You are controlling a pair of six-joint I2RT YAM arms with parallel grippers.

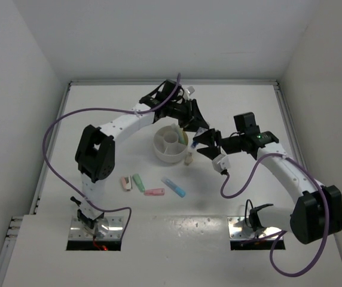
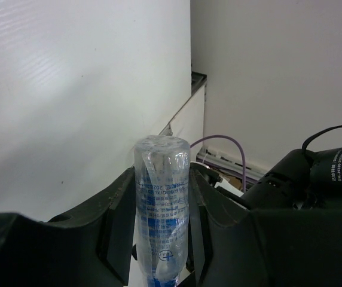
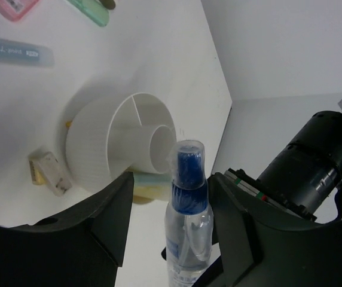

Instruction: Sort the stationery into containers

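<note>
A clear plastic tube point(image 2: 162, 227) with blue print is pinched between the fingers of my left gripper, which is shut on it above the table. Its blue-capped end point(image 3: 190, 179) points into the right wrist view. There my right gripper stands part open around that end; a gap shows on the left, and the tube is close to the right finger. Both grippers meet right of the round white container point(image 1: 166, 156), which has compartments. A pale green and yellow item point(image 3: 152, 186) shows at its side, partly hidden.
On the table lie a blue marker point(image 1: 174, 187), a pink item point(image 1: 154, 192), a green item point(image 1: 138, 183) and a pink-and-white item point(image 1: 126, 183). A small beige block point(image 3: 52, 173) sits beside the container. The table's right side is mostly clear.
</note>
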